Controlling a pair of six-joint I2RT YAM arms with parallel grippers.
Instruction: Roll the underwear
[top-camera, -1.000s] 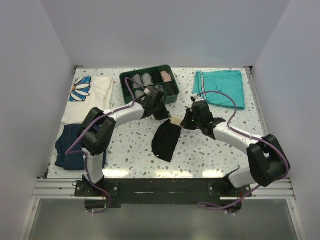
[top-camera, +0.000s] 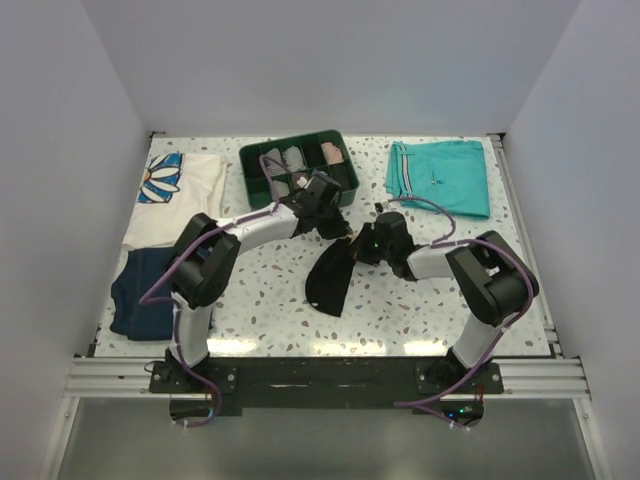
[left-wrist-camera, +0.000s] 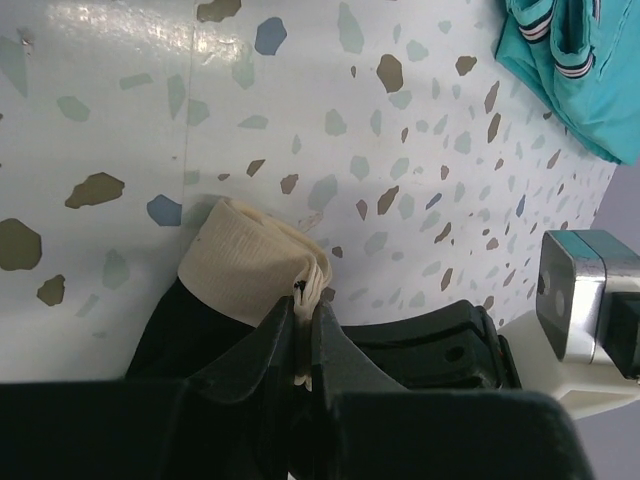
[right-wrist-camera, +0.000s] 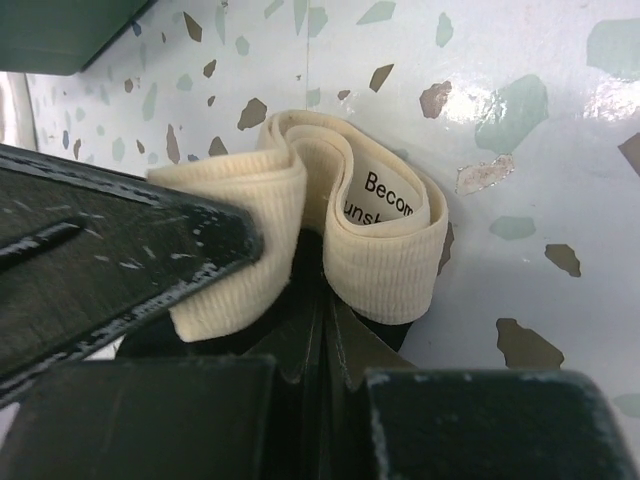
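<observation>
A pair of black underwear with a cream waistband lies in the middle of the table, its black body (top-camera: 328, 280) narrowed and trailing toward the front edge. My left gripper is shut on the waistband (left-wrist-camera: 245, 262), with a cream fold showing between its fingers. My right gripper is shut close beside it, at the black cloth just under the band, which bunches into a curved fold (right-wrist-camera: 385, 265). The black cloth runs into its fingertips, and printed letters show inside the band. In the top view both grippers almost touch at the waistband, hiding most of it.
Behind stands a green divided box (top-camera: 250, 190) holding rolled items. Teal shorts (top-camera: 440, 175) lie at the back right. A white cloth with a flower (top-camera: 190, 210) and a navy cloth (top-camera: 135, 300) lie on the left. Table room is free at the front right.
My right gripper has moved left toward the left one, and the band's right end came along with it. The underwear has become narrower. The left gripper has shifted slightly to the right.
</observation>
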